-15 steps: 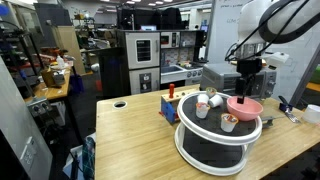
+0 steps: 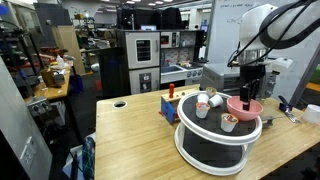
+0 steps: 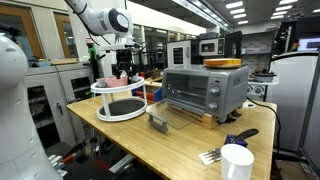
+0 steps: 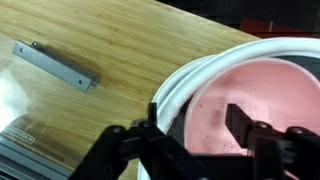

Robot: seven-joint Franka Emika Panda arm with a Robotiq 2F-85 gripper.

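A pink bowl (image 2: 243, 109) sits on the upper level of a round, white-rimmed black stand (image 2: 212, 133). Over the bowl is my gripper (image 2: 256, 95), pointing down. In the wrist view the two dark fingers of the gripper stand apart, with the near wall of the pink bowl (image 4: 215, 110) in the gap. One finger (image 4: 150, 148) is outside the wall, over the white rim; the other is over the bowl's inside. Whether either touches the wall cannot be told. In exterior view 2 the bowl (image 3: 117, 84) is partly hidden by the arm.
Small cups (image 2: 228, 123) share the stand with the bowl. A grey toaster oven (image 3: 205, 92), a metal bracket (image 3: 157, 122) and a white mug (image 3: 236, 162) stand on the wooden table. The table left of the stand (image 2: 130, 140) is largely clear.
My gripper has come down slightly and a little to the right over the bowl. The bowl, stand and cups look unmoved.
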